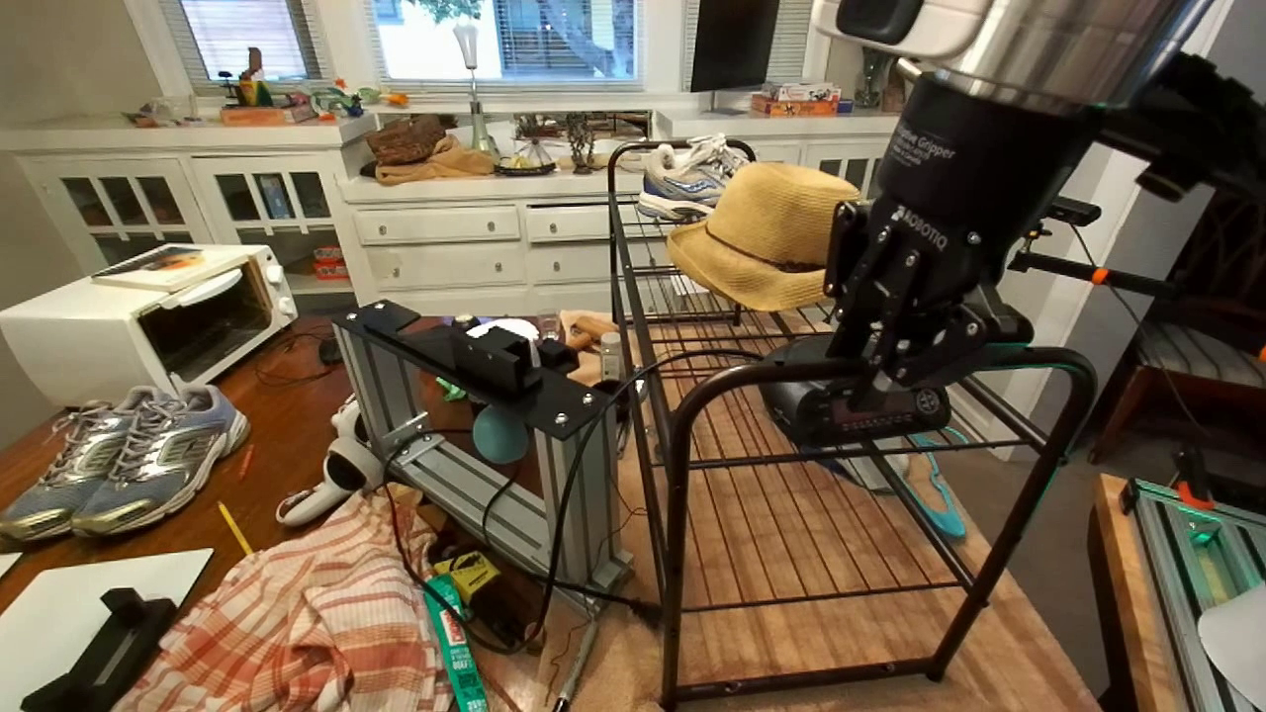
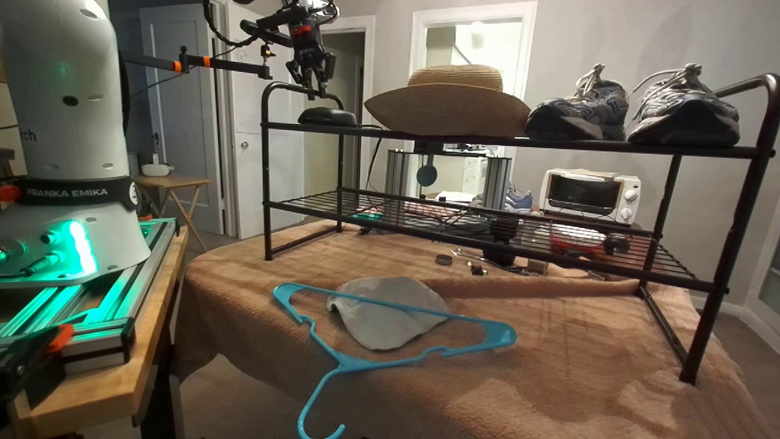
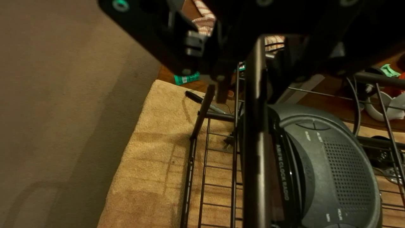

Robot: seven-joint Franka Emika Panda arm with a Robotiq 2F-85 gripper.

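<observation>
A black clock radio (image 3: 330,163) with a round speaker top sits on the upper shelf of the dark metal rack (image 1: 682,510). My gripper (image 1: 875,382) hangs over the rack's near end, fingertips down by the end rail and the radio's front. In the wrist view the rail (image 3: 258,114) runs between the two fingers, which stand part open with a gap on the left side. Whether either finger touches the rail or radio is hard to tell. From the other side, my gripper (image 2: 317,91) appears just above the radio (image 2: 326,116).
A straw hat (image 2: 446,99) and a pair of sneakers (image 2: 684,110) share the upper shelf. Below, a blue hanger (image 2: 380,362) and a grey cap (image 2: 384,314) lie on the tan cloth. A black cable (image 1: 700,355) runs from the radio.
</observation>
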